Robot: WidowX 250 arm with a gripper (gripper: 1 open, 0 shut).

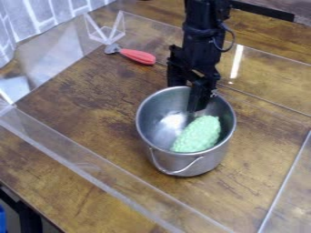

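Note:
A steel pot [161, 146] with a wire handle stands on the wooden table, holding a pale green oblong object [197, 135]. My black gripper [190, 102] is low over the pot's back part, its fingertips at or just inside the rim; whether it is open or shut is hard to tell against the dark arm.
A red-handled utensil [136, 56] with a metal head lies at the back left. Clear plastic panels edge the wooden table [85, 109] on the left and right. The table is bare left of the pot.

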